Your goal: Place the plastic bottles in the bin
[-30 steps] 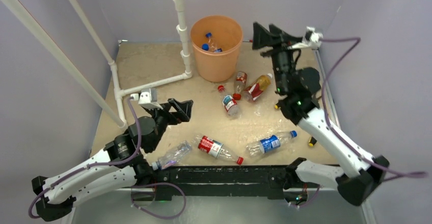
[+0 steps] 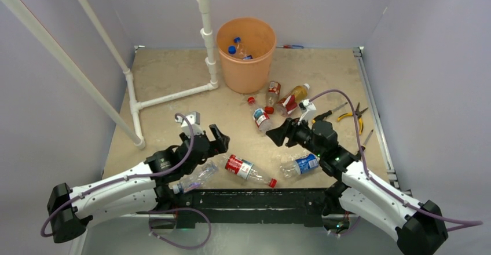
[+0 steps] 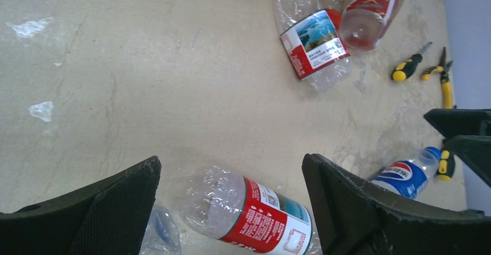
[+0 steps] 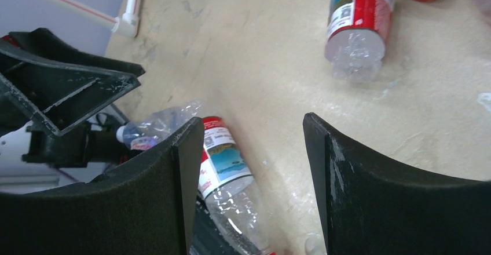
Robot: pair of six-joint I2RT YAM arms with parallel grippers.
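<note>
An orange bin (image 2: 243, 69) at the back holds plastic bottles. On the board lie a red-label bottle (image 2: 240, 166) at front centre, a clear bottle (image 2: 197, 178) at front left, a blue-label bottle (image 2: 303, 164) at front right, and, below the bin, a red-capped bottle (image 2: 260, 116), a small bottle (image 2: 272, 95) and a yellowish bottle (image 2: 294, 98). My left gripper (image 2: 221, 134) is open above and behind the red-label bottle, its fingers empty. My right gripper (image 2: 274, 137) is open over bare board between the red-capped and blue-label bottles, with nothing between its fingers.
A white pipe frame (image 2: 173, 96) stands at the left. Pliers (image 2: 359, 121) and screwdrivers (image 2: 324, 115) lie along the right edge. Walls enclose the board at back and sides. Bare board lies between the left gripper and the pipes.
My right arm has swept down from beside the bin toward the middle and front. My left gripper has shifted slightly right and toward the front. The bottles stay put.
</note>
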